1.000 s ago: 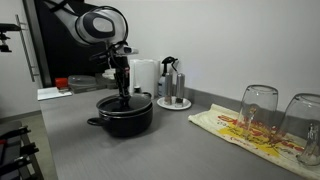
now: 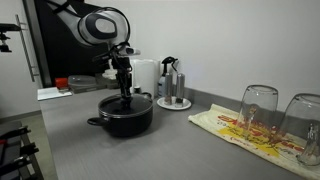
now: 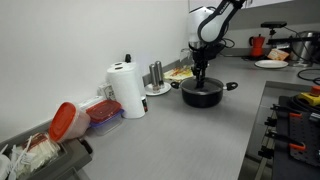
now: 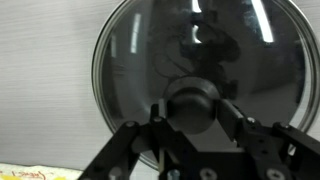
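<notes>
A black pot (image 2: 127,124) with a dark glass lid (image 4: 140,60) stands on the grey table. In both exterior views the lid lies across the pot's top. My gripper points down over the lid's middle, its fingertips on either side of the round black knob (image 4: 191,107). Whether the fingers touch the knob or stand slightly apart from it cannot be made out. The knob is hidden by the gripper in the exterior views.
Behind the pot stand a white paper roll (image 3: 126,88) and a white plate (image 2: 174,103) with shakers. Two upturned glasses (image 2: 258,108) rest on a patterned cloth (image 2: 222,122) at the right. The table in front of the pot is clear.
The lid looked slightly raised and tilted over the pot before; now it sits lower and flatter on the rim. My gripper has come down a little, while the pot has stayed put.
</notes>
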